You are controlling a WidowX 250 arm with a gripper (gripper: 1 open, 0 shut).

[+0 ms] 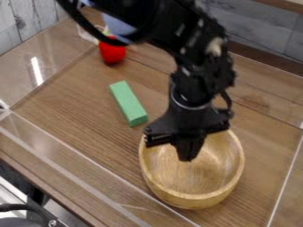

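Observation:
My gripper (186, 133) is low over the wooden bowl (194, 182) at the lower right, its black fingers over the bowl's upper part; it appears shut, with nothing visible between the fingers. A green block (127, 102) lies on the wooden table to the left of the gripper. A red round object (112, 53) is at the back left, partly behind my arm.
Free table (59, 115) spreads to the left of the block and at the right edge. A rim runs along the back left. Black cables lie at the lower left corner.

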